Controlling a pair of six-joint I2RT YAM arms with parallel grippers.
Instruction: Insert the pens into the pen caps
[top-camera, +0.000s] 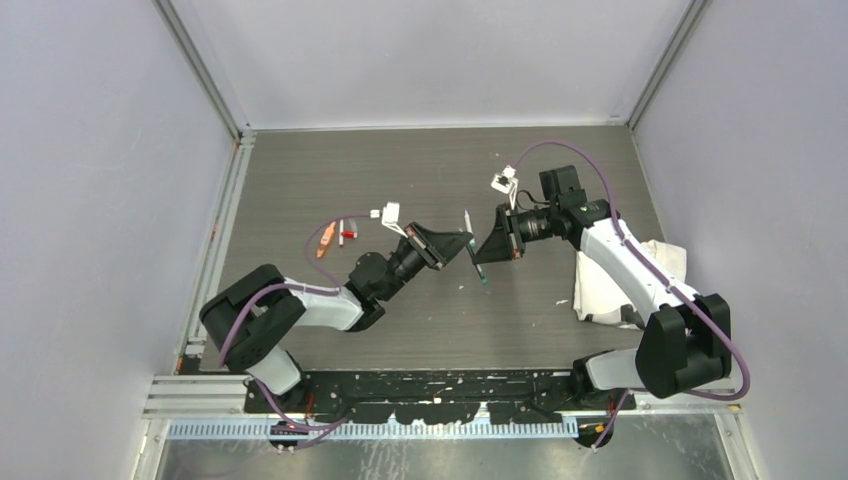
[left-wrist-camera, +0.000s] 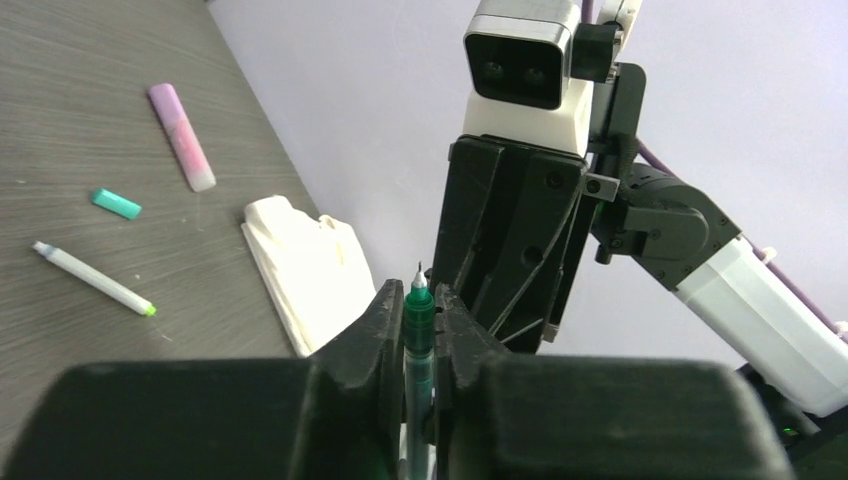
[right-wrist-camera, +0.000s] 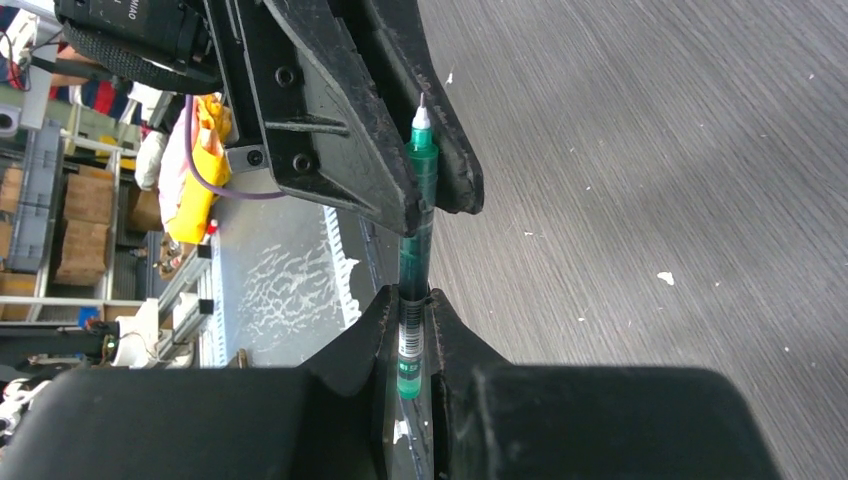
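Observation:
A slim teal pen (right-wrist-camera: 413, 250) stands in mid-air with its bare white tip upward in the right wrist view. My right gripper is shut on its lower part, near the label. Higher up, the fingers of my left gripper stand close on both sides of the barrel, just below the tip; whether both touch it cannot be told. On the table in the left wrist view lie a small teal cap (left-wrist-camera: 117, 204), a white pen with a green end (left-wrist-camera: 95, 280) and a pink marker (left-wrist-camera: 182, 137).
At the table's left lie an orange marker (top-camera: 327, 239) and a red cap (top-camera: 349, 235). A folded white cloth (top-camera: 625, 285) rests at the right, beside the right arm. The back of the table is clear.

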